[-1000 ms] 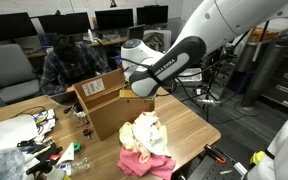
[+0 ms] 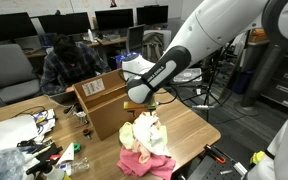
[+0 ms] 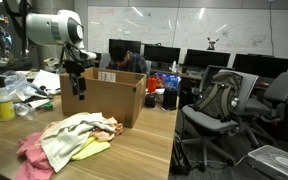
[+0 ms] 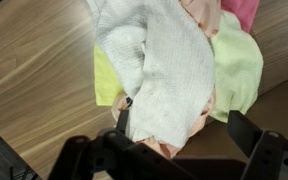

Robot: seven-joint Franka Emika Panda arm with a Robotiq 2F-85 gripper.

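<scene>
A heap of cloths lies on the wooden table in front of the brown box. On top is a white cloth, with a yellow cloth, a pale green-yellow cloth and a peach cloth showing around it. Pink cloth spreads at the near side. My gripper is open, its fingers wide apart; in the wrist view the white cloth's end shows below and between them. From the side, the gripper hangs above the heap, clear of it, close to the box.
The box's upright walls stand beside the gripper. Bottles and clutter fill the table's other side. Bare table lies to the right of the heap in the second exterior view. A person sits behind the box.
My arm has come down, bringing the gripper lower toward the cloths beside the box. The cloths and the box have not visibly moved.
</scene>
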